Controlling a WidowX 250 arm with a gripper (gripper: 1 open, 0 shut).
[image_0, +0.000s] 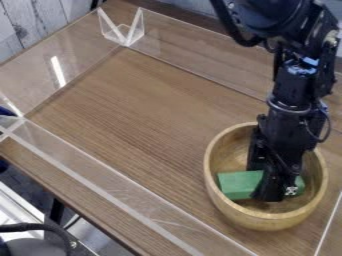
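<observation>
A wooden bowl (223, 210) sits at the lower right of the table. My black gripper (281, 180) reaches down into it from the upper right, shut on a green block (241, 184) that lies low in the bowl. The fingertips and part of the block are hidden behind the gripper's dark body.
The wooden table (134, 110) is bare on the left and middle. Clear plastic walls edge it, with a white bracket (122, 30) at the back left. A dark piece of equipment (34, 240) shows at the lower left corner, outside the table.
</observation>
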